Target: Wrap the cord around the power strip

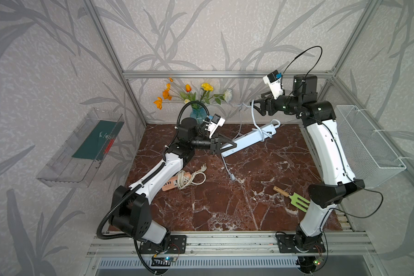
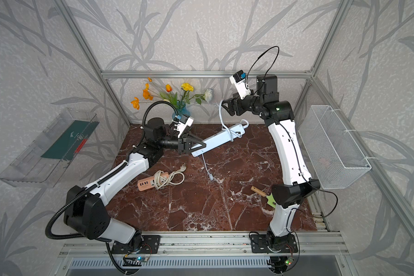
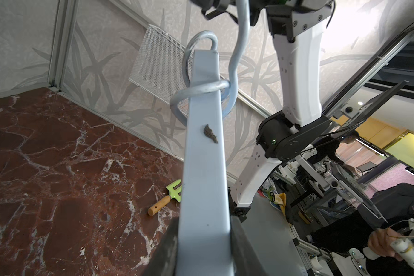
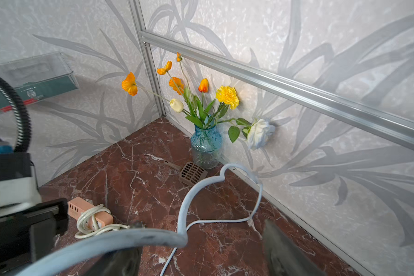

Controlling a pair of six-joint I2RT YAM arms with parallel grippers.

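Note:
A pale blue-white power strip (image 1: 247,140) slants over the table, my left gripper (image 1: 223,145) shut on its near end. In the left wrist view the strip (image 3: 203,184) fills the centre, its cord (image 3: 200,88) looped around the far end. Above that end, in the top left view, my right gripper (image 1: 257,104) is part open, with the cord rising to it. In the right wrist view the cord (image 4: 184,216) crosses between the fingers; whether they grip it cannot be told. A plug (image 1: 232,177) lies on the table below.
A pink strip with wrapped cord (image 1: 169,183) lies front left, a garden fork (image 1: 298,201) front right. A vase of flowers (image 4: 206,142) and a brown slotted scoop (image 4: 193,172) are at the back. Bare table (image 1: 234,207) is at front centre.

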